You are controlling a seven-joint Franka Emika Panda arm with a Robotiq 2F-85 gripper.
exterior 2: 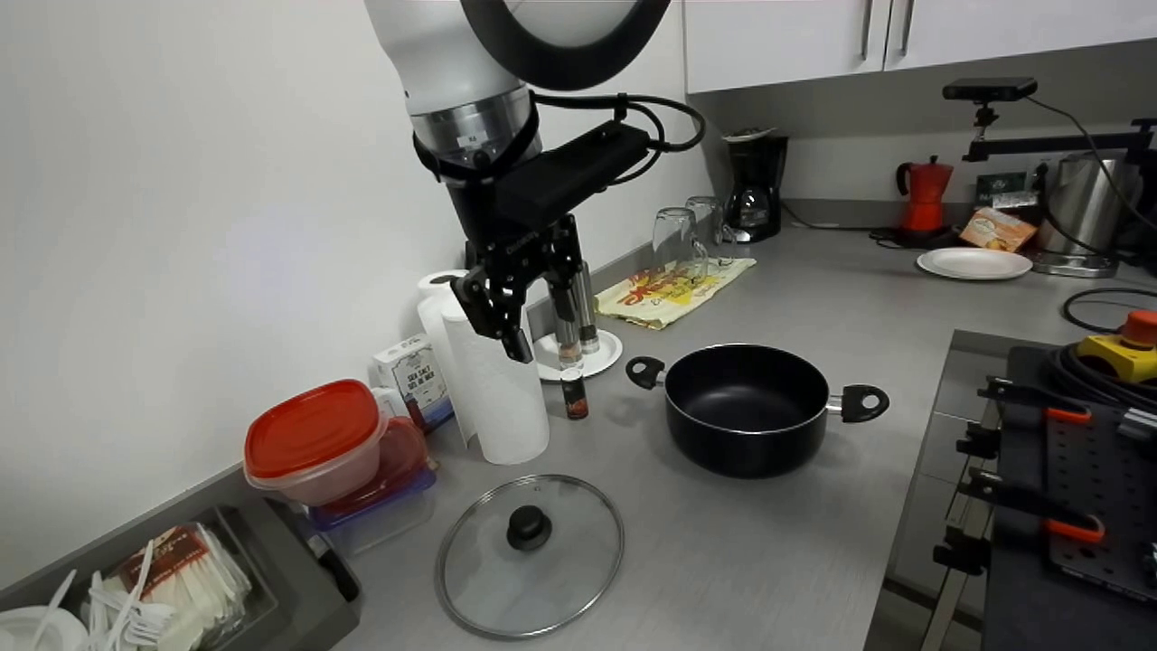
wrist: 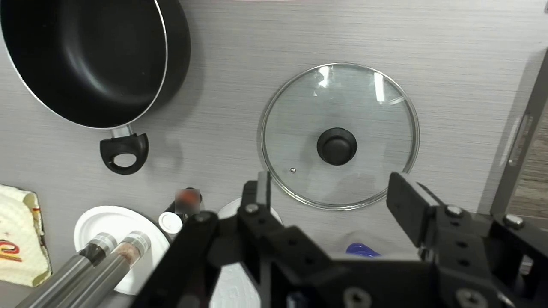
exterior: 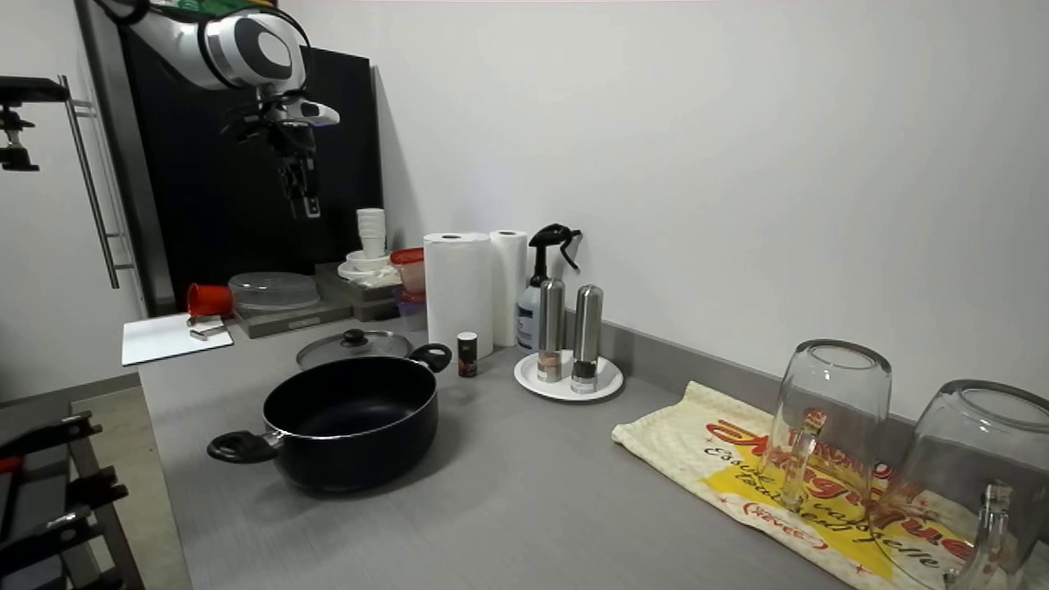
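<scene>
My gripper is open, with its two fingers well apart and nothing between them. It hangs high above the counter, seen from the side in exterior view 1 and near the paper towels in exterior view 2. Below it in the wrist view, the glass lid (wrist: 303, 113) with its black knob (wrist: 336, 146) lies flat on the counter, knob up. The black pot (exterior: 349, 457) stands beside the lid, uncovered and empty, with a handle on each side.
Paper towel rolls (exterior: 457, 295), a small spice bottle (exterior 2: 574, 392) and a white plate (exterior: 606, 388) with two grinders line the wall side. Glass mugs (exterior: 831, 413) stand on a printed cloth (exterior: 659, 433). Red-lidded containers (exterior 2: 315, 429) sit beyond the lid. The counter around the pot is clear.
</scene>
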